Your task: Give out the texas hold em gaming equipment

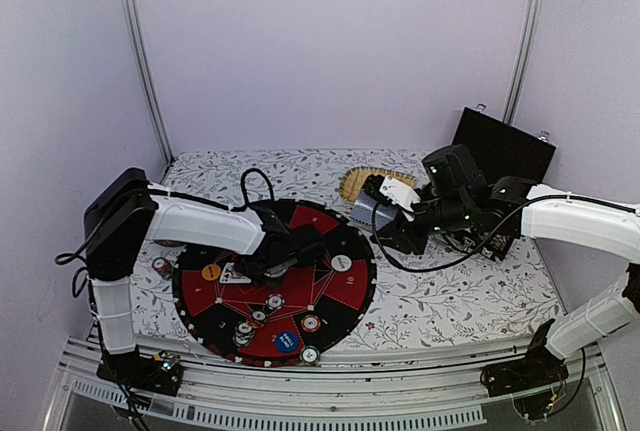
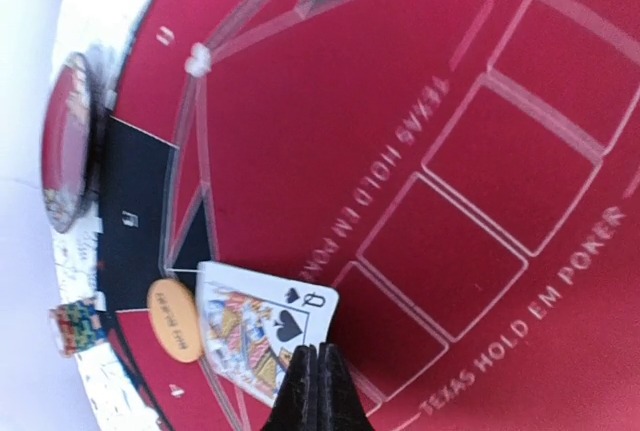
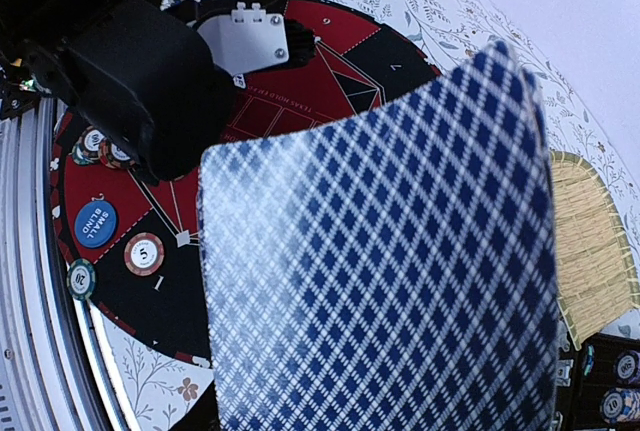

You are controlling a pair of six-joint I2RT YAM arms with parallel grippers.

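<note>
A face-up queen of spades (image 2: 262, 323) lies on the red and black round poker mat (image 2: 300, 121), beside an orange chip (image 2: 174, 319). Right at the card's edge are the tips of my left gripper, shut with nothing visible between them; whether they touch it I cannot tell. In the top view the left arm partly covers the card (image 1: 232, 275). My right gripper is shut on a blue-patterned card deck (image 3: 385, 261), held up off the table beside the mat; the deck hides its fingertips in the right wrist view.
A blue small blind button (image 1: 287, 341) and several chips lie on the near part of the mat. A chip stack (image 1: 162, 267) stands off its left edge. At the back is a woven tray (image 1: 350, 183); an open black case (image 1: 503, 156) stands back right.
</note>
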